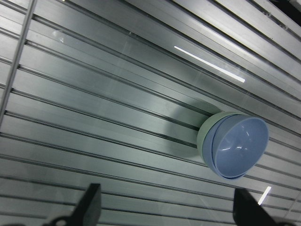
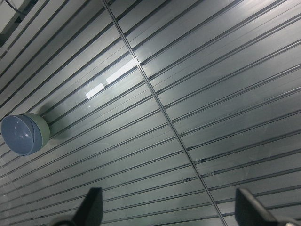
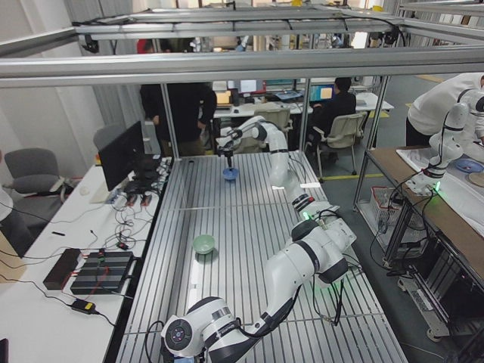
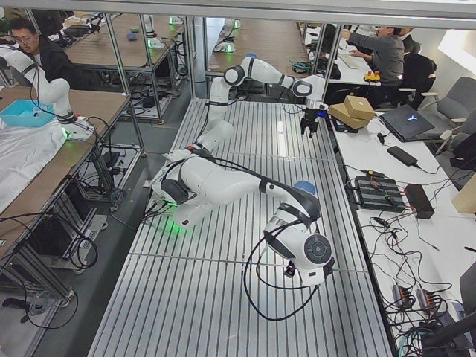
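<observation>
In the camera left view a blue bowl (image 3: 230, 174) stands at the far end and a green bowl (image 3: 203, 244) mid-table. One arm's gripper (image 3: 228, 159) is just above that blue bowl; the other arm's gripper (image 3: 184, 358) is at the near end, largely hidden. In the left wrist view, blue bowls (image 1: 240, 146) appear nested in a green one, right of my open left gripper. The right wrist view shows similar bowls (image 2: 18, 134) at far left, away from my open right gripper. I cannot reconcile this stack with the camera left view.
The slatted metal table (image 3: 227, 212) is mostly clear. A desk (image 3: 45, 325) with monitor, boxes and cables runs along one side. Both arm bases stand on the opposite edge, beside another robot's bench (image 3: 461, 212). Frame posts rise round the table.
</observation>
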